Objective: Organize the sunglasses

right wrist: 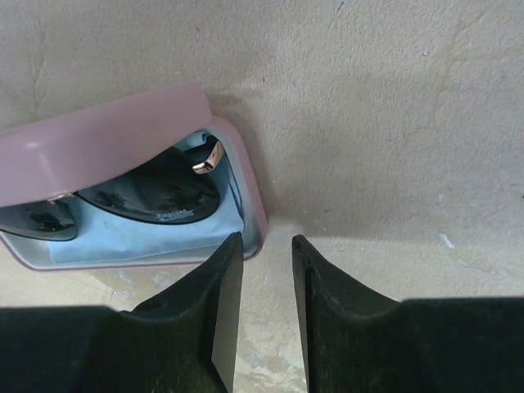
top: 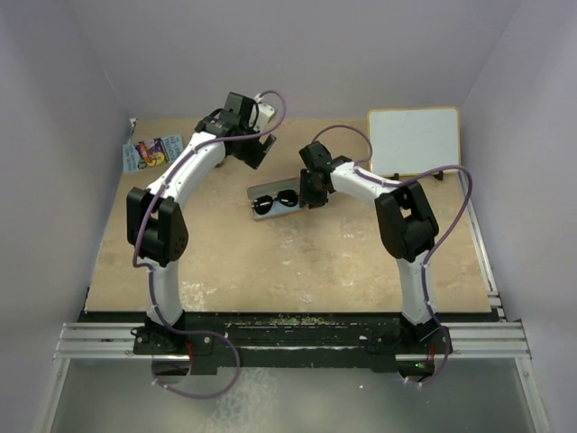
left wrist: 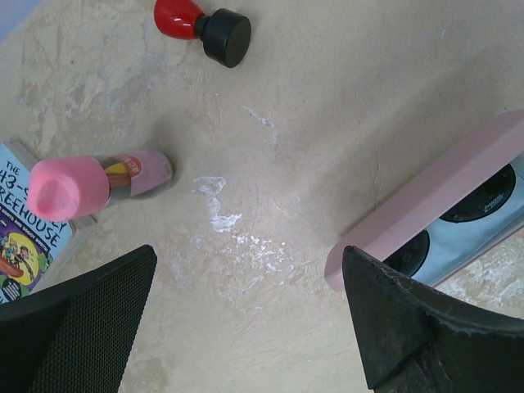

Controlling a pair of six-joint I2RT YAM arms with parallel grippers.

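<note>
Dark sunglasses (top: 263, 205) lie on light blue lining in an open pink case (top: 279, 186), whose lid stands raised along the back. In the right wrist view the lenses (right wrist: 151, 192) and the case's rounded end (right wrist: 250, 184) show close up. My right gripper (top: 313, 198) is at that right end, its fingertips (right wrist: 267, 242) part open, the case's rim between them. My left gripper (top: 262, 149) is open above the table behind and left of the case, seen at lower right of the left wrist view (left wrist: 250, 262); nothing is between its fingers.
A book (left wrist: 33, 221), a pink-capped cylinder (left wrist: 65, 186) and a red object with a black base (left wrist: 176, 15) lie at the back left. A whiteboard (top: 414, 135) stands at the back right. The front table is clear.
</note>
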